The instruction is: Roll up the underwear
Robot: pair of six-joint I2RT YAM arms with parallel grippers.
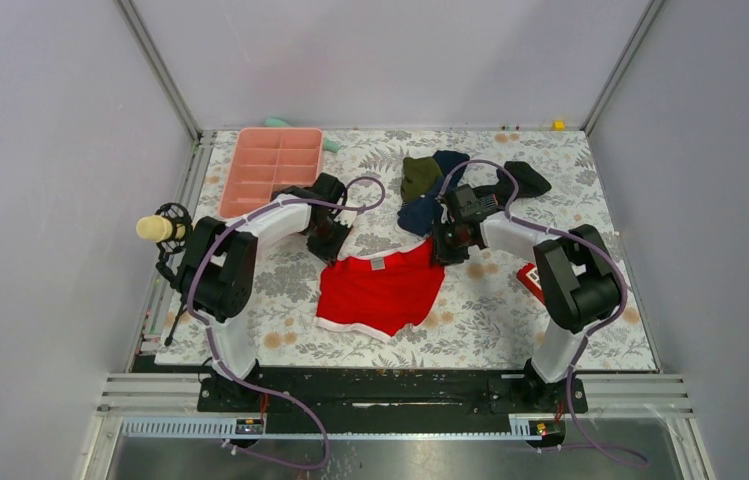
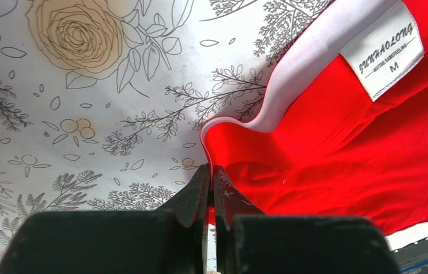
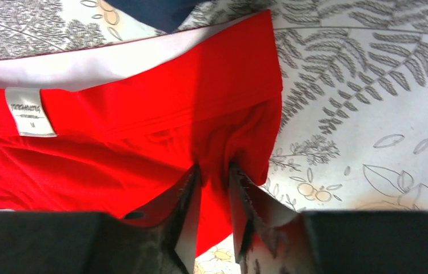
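Red underwear [image 1: 378, 298] with white trim and a size label [image 2: 382, 51] lies spread on the patterned table, waistband toward the back. In the left wrist view my left gripper is shut on the waistband's left corner, where thin red fabric runs into its tips. My right gripper is part open over the right end of the underwear, just below the waistband, a bunched fold of red fabric between and beneath its fingertips.
A pink divided box [image 1: 265, 150] stands at the back left. A pile of olive and navy clothes [image 1: 420, 180] and dark cloth [image 1: 525, 178] lie at the back right, a red item [image 1: 532, 280] at the right. The front of the table is clear apart from the red underwear.
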